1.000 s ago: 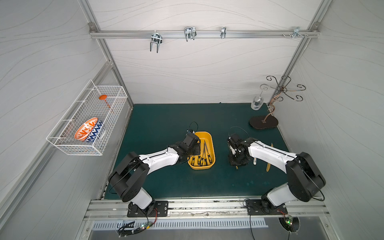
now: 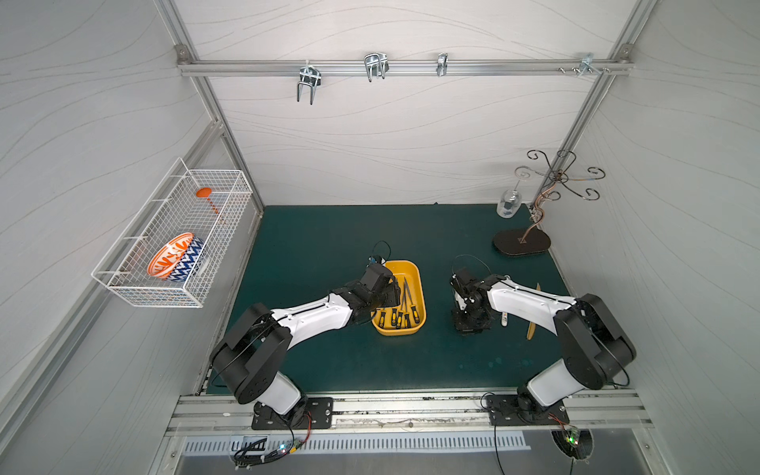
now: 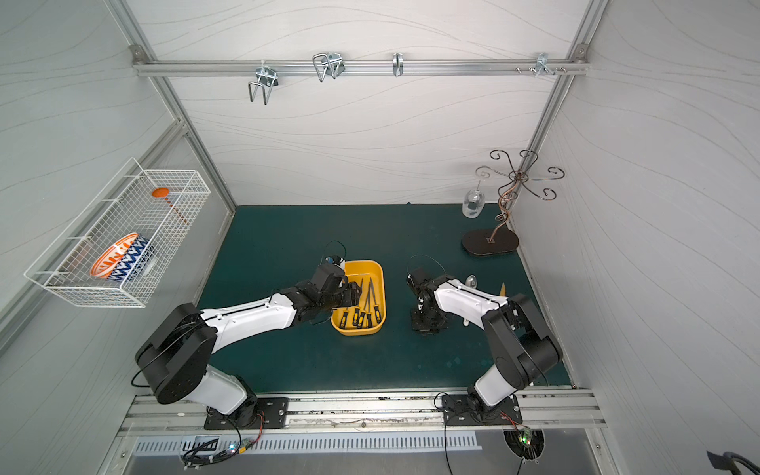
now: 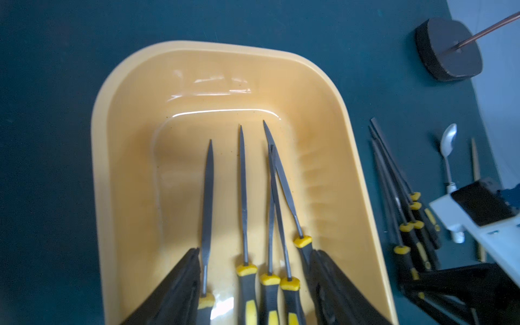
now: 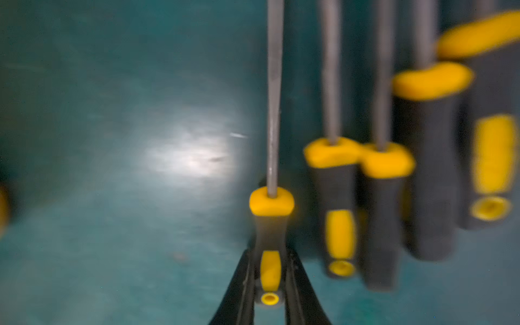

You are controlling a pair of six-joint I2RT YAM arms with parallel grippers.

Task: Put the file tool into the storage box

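In the right wrist view, a file [image 5: 272,203] with a black-and-yellow handle lies between the fingers of my right gripper, which is shut on the handle. Whether the file is clear of the table cannot be told. To its right lie several more files [image 5: 333,154], close together. My left gripper is open over the yellow storage box [image 4: 100,162], its fingers [image 4: 184,292] apart. Inside the box, several files [image 4: 246,270] lie with their tips toward the far end. From above, my right gripper [image 2: 470,316] hides the loose files.
Beneath the right forearm lie a spoon [image 4: 448,140] and a brown stick-like item [image 2: 533,316]. A metal stand [image 2: 521,242] with a hanging glass [image 2: 509,203] is at the back right. Green table [image 2: 348,237] behind the box is clear.
The right forearm and elbow have shifted slightly toward the middle. A yellow spot showing just below the right gripper a second ago is now hidden. The left arm looks almost still.
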